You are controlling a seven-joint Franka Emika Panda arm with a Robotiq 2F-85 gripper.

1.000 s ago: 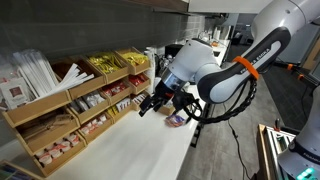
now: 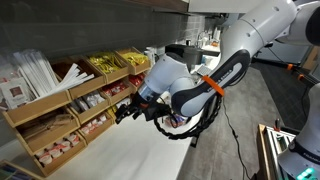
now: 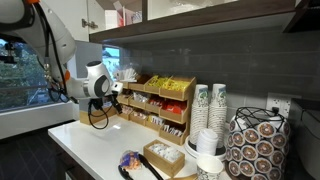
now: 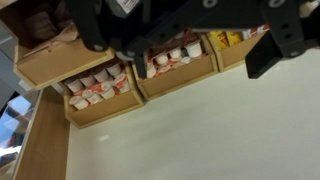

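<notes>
My gripper [image 2: 128, 110] hangs over the white counter [image 2: 140, 155], close in front of the wooden organizer [image 2: 62, 101]. In the wrist view its dark fingers [image 4: 278, 45] stand well apart at the upper edge, so it is open, and nothing shows between them. Beyond them lie the organizer's lower bins, with small white and red cups [image 4: 98, 88] in one and more cups [image 4: 175, 52] in the bin beside it. Yellow packets [image 3: 178, 85] fill upper bins. From the second exterior view, the gripper [image 3: 112, 103] is near the organizer's left part.
Stacked paper cups [image 3: 200, 110] and a round-pod rack [image 3: 257, 147] stand right of the organizer. An open box [image 3: 162, 155] and a colorful bundle [image 3: 130, 160] lie toward the counter's front. The counter before the organizer is mostly clear. A shelf [image 3: 220, 20] overhangs the back.
In exterior view 1 the arm has swung left and slightly down, bringing the gripper nearer the organizer's lower bins. The objects on the counter look unmoved.
</notes>
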